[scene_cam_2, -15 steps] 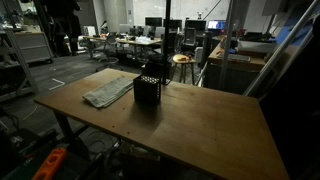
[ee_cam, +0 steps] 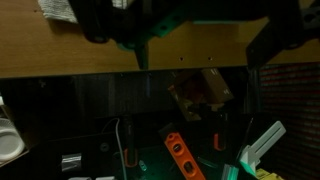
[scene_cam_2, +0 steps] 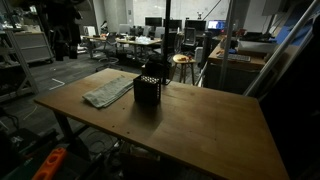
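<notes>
A black perforated box (scene_cam_2: 147, 90) stands upright near the middle of the wooden table (scene_cam_2: 205, 120). To its left a grey, crumpled cloth (scene_cam_2: 107, 92) lies flat, and a corner of pale cloth (ee_cam: 58, 9) shows at the top left of the wrist view. My gripper is open over the table's edge, its dark fingers well apart and nothing visible between them. In the exterior view the arm (scene_cam_2: 62, 30) is a dark shape at the upper left, with its fingers pointing down.
Below the table edge, the wrist view shows an open cardboard box (ee_cam: 200, 92), an orange bar with holes (ee_cam: 184, 155) and a white round item (ee_cam: 8, 140). The table's right half is bare. A dark post rises behind the black box.
The dark arm at the upper left has shifted slightly. The black box and the cloth have stayed in place.
</notes>
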